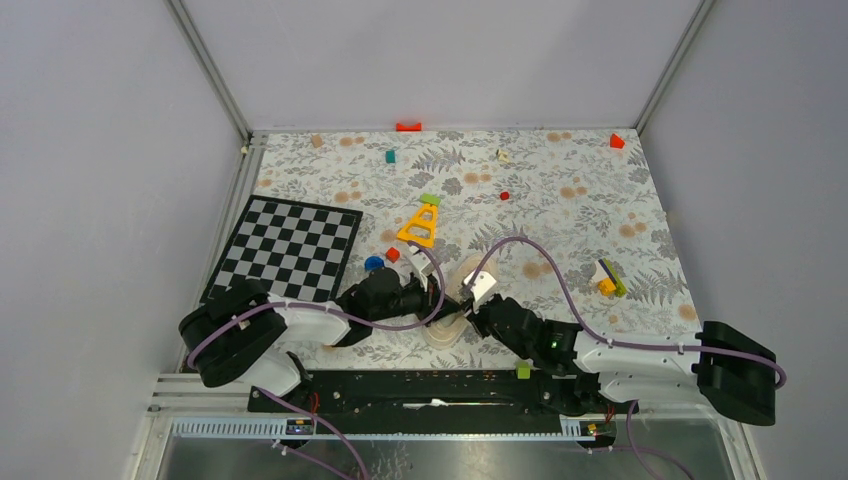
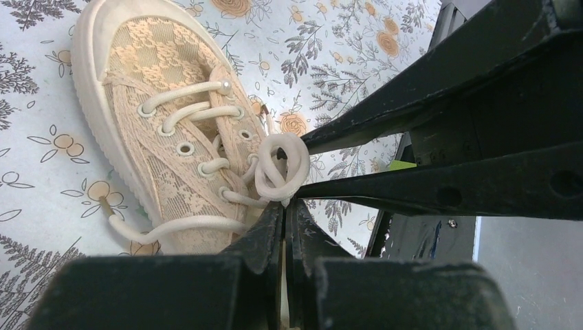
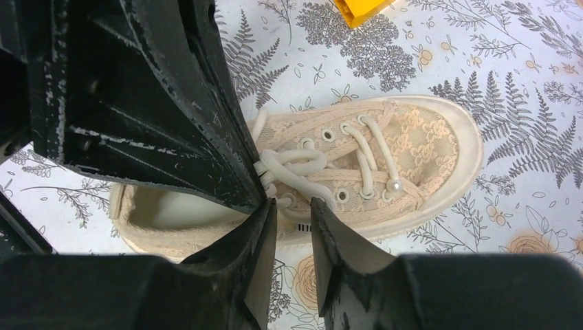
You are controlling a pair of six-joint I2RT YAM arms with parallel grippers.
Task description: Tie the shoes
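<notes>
A beige lace sneaker [image 2: 130, 62] with white laces lies on the floral mat, under both grippers in the top view. In the left wrist view a looped lace [image 2: 282, 165] sits at the tips of my left gripper, which is shut on it. My right gripper is part open over the laces [image 3: 295, 175] in the right wrist view, its fingers low beside the knotted loop; whether lace lies between them is unclear.
A yellow triangle piece [image 1: 420, 225], small blocks and a blue item [image 1: 374, 262] lie behind the shoe. A checkerboard [image 1: 280, 245] is at the left. The back of the mat is mostly clear.
</notes>
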